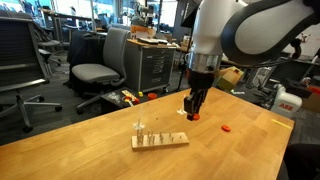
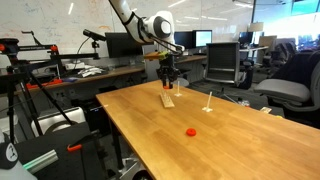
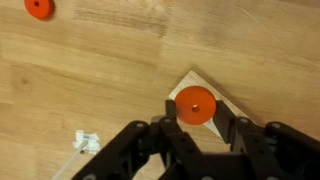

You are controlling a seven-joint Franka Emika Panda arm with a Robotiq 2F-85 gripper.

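My gripper (image 1: 196,104) is shut on a round orange-red disc (image 3: 195,104), whose flat face shows between the fingertips in the wrist view. Below the disc lies a pale wooden block (image 1: 160,142) with several thin upright pegs along its top. In exterior view 1 the disc hangs near the block's right end, seemingly higher than the tabletop. From the wrist view the disc and fingers cover most of the block, leaving a corner (image 3: 191,82) in sight. Whether disc and block touch, I cannot tell. Another red disc (image 1: 226,127) lies flat on the table, apart from the block.
A white item on a thin stick (image 3: 87,141) stands to one side of the block. Several small coloured objects (image 1: 130,97) sit at the table's far edge, near an office chair (image 1: 101,63). Much of the wooden tabletop (image 2: 240,145) is bare.
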